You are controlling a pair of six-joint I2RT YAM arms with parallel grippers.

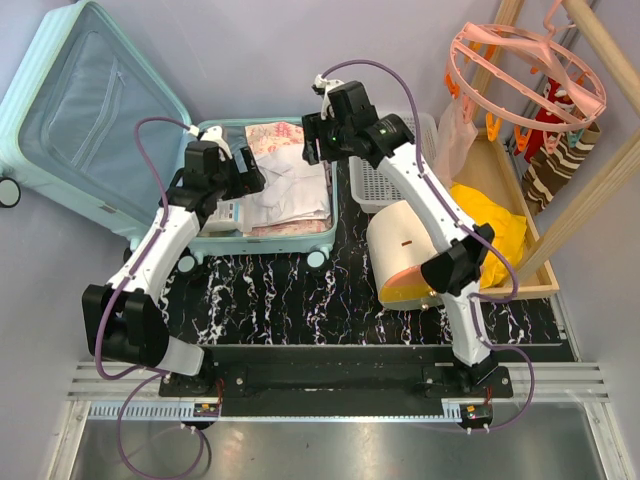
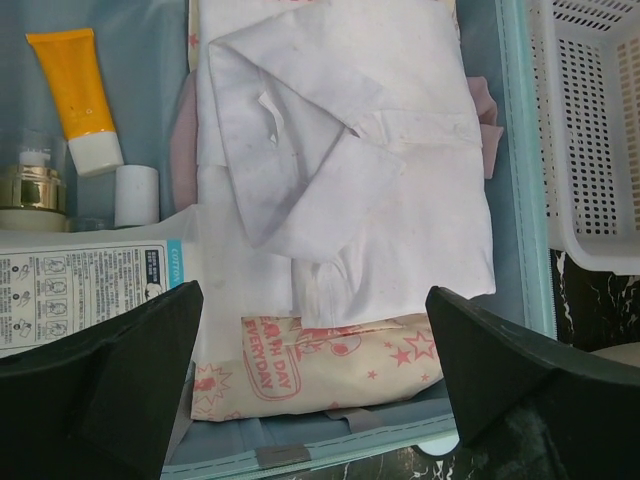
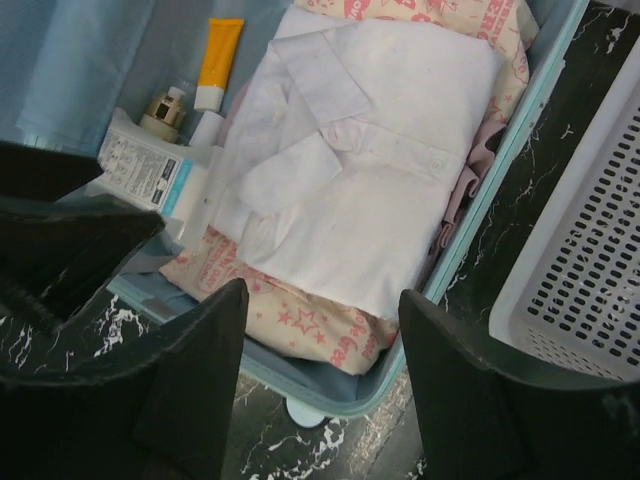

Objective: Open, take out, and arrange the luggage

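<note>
An open mint suitcase (image 1: 275, 243) lies with its lid raised at the left. Inside are a folded white shirt (image 2: 400, 210) on printed pink bags (image 2: 310, 375), a yellow tube (image 2: 72, 85), small bottles (image 2: 32, 185) and a cotton pack (image 2: 85, 290). My left gripper (image 1: 245, 165) hangs over the suitcase's left-middle, open and empty. My right gripper (image 1: 315, 140) is over its right rim at the back, open with nothing between the fingers.
A white perforated basket (image 1: 375, 185) stands right of the suitcase. Further right are a cream barrel-like box (image 1: 395, 250), a wooden tray with yellow cloth (image 1: 480, 215) and a pink hanging rack with socks. The dark marble front is clear.
</note>
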